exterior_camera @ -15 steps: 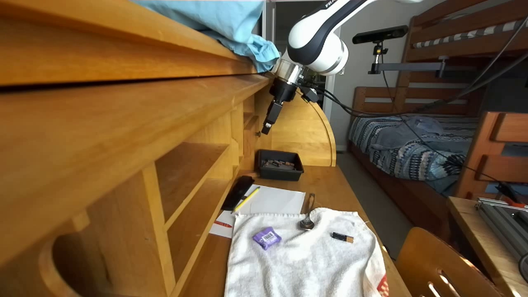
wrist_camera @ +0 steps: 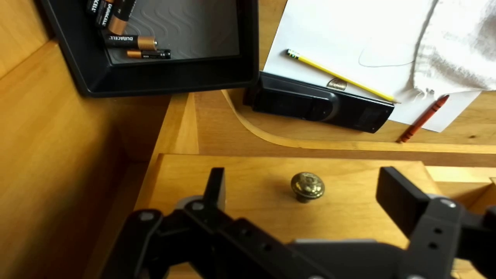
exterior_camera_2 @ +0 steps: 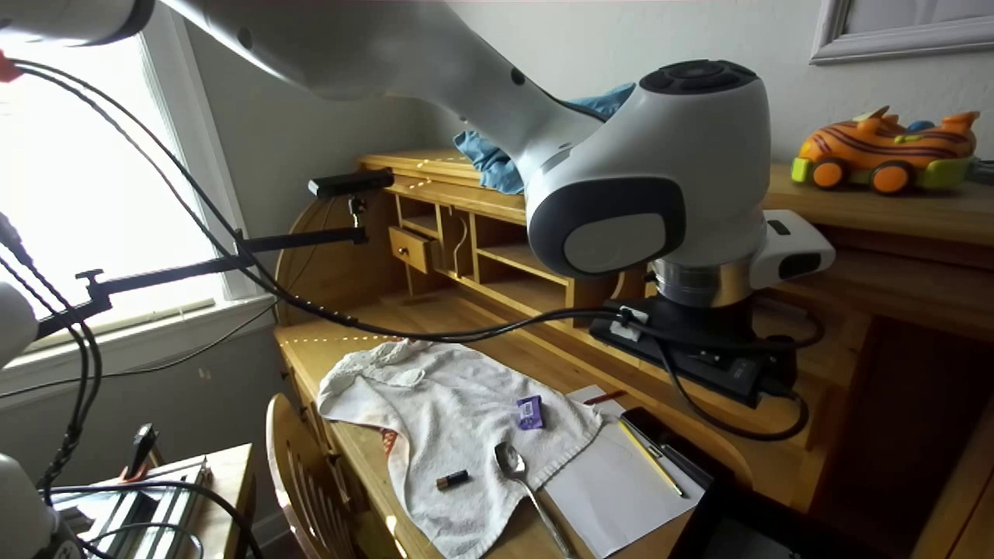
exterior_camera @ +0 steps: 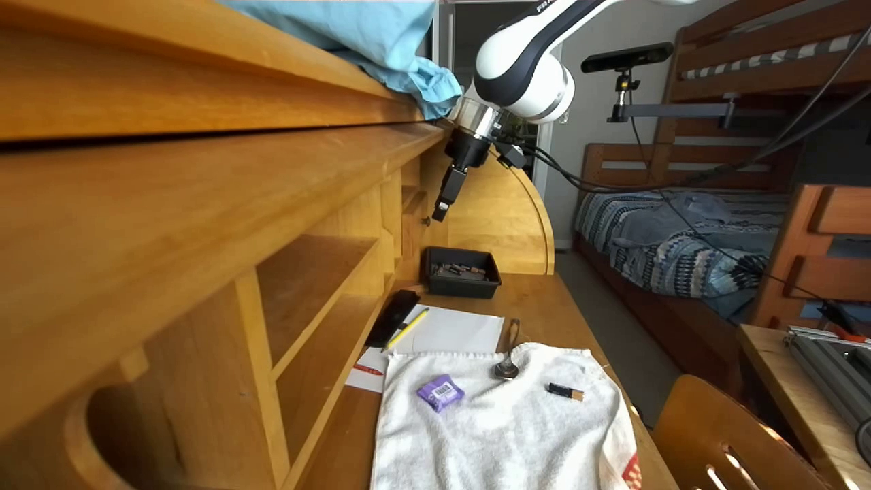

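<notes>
In the wrist view my gripper is open, its two black fingers wide apart and nothing held. Between them in the picture shows a round brass knob (wrist_camera: 307, 185) on a wooden drawer front (wrist_camera: 251, 186); the fingers do not touch it. From the first exterior view, the gripper (exterior_camera: 441, 211) points down and toward the desk's cubbies, close to the knob (exterior_camera: 425, 221) and above the black tray (exterior_camera: 462, 286). The second exterior view has the wrist at the right, the fingers hidden behind it.
Batteries (wrist_camera: 135, 42) lie in the tray. A black device (wrist_camera: 321, 102), yellow pencil (wrist_camera: 341, 76) and red crayon (wrist_camera: 424, 118) are beside it. On the white towel (exterior_camera_2: 419, 401) rest a purple packet (exterior_camera_2: 530, 413), a battery (exterior_camera_2: 453, 480) and a spoon (exterior_camera_2: 509, 458). Another small drawer (exterior_camera_2: 411, 248) protrudes.
</notes>
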